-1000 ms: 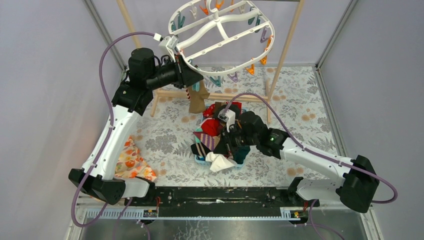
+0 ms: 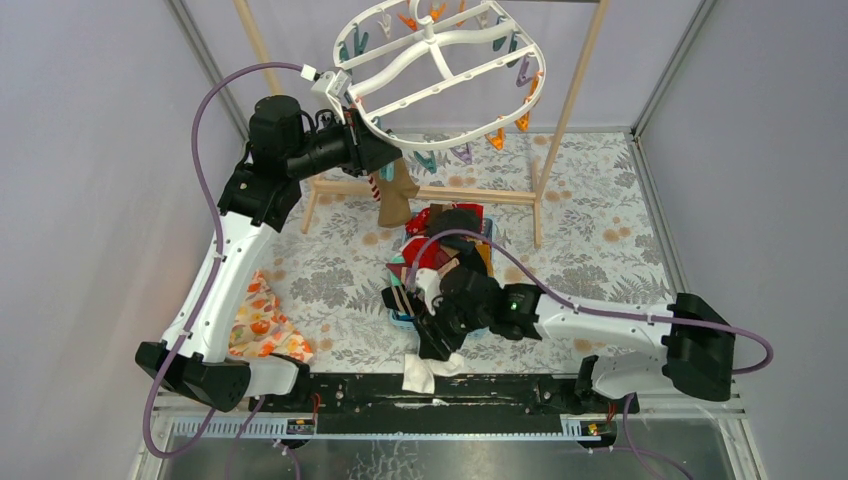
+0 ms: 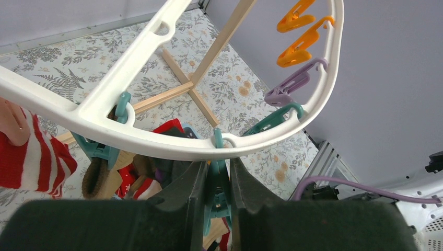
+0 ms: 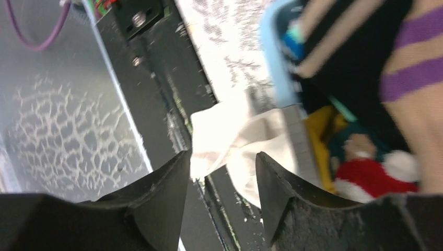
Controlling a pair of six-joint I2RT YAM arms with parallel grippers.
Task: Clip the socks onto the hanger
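The white hanger (image 2: 388, 42) with its coloured clips hangs at the top of the top view. On its rim, my left gripper is shut on a teal clip (image 3: 218, 137). A white sock (image 4: 219, 130) lies crumpled outside the basket, partly over the dark rail at the front. Above it, my right gripper stands open with nothing held between its fingers. In the top view that gripper (image 2: 436, 350) hides part of the white sock (image 2: 418, 374). A brown sock (image 2: 396, 200) and a red-and-white striped sock (image 3: 36, 162) hang from the hanger.
A blue basket (image 4: 276, 63) full of socks stands beside the right gripper. The wooden stand (image 2: 480, 195) crosses behind it. An orange floral cloth (image 2: 262, 325) lies at the left. Patterned floor on the right is clear.
The right gripper has moved down toward the front rail. The white sock, earlier hanging at the basket's front edge by that gripper, now lies loose outside the basket. The left arm has barely moved.
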